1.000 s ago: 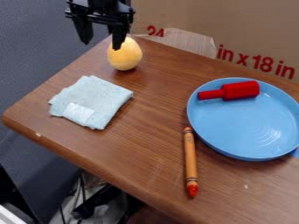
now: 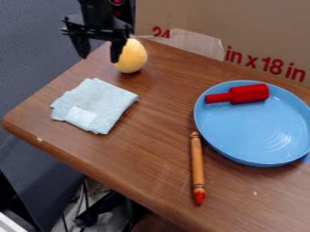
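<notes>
My black gripper (image 2: 100, 47) hangs at the top left above the table's back-left corner, fingers apart and pointing down, its right finger just in front of a pale yellow egg-shaped object (image 2: 133, 57). A folded light-blue cloth (image 2: 94, 105) lies at the left. An orange crayon (image 2: 198, 168) lies near the front edge. A red cylinder (image 2: 248, 93) lies on a blue plate (image 2: 255, 134) at the right.
A cardboard box (image 2: 242, 32) stands along the back. The middle of the wooden table (image 2: 145, 163) is clear. The floor shows beyond the left edge.
My gripper has moved a little down and to the left over the last second. The objects on the table look unmoved.
</notes>
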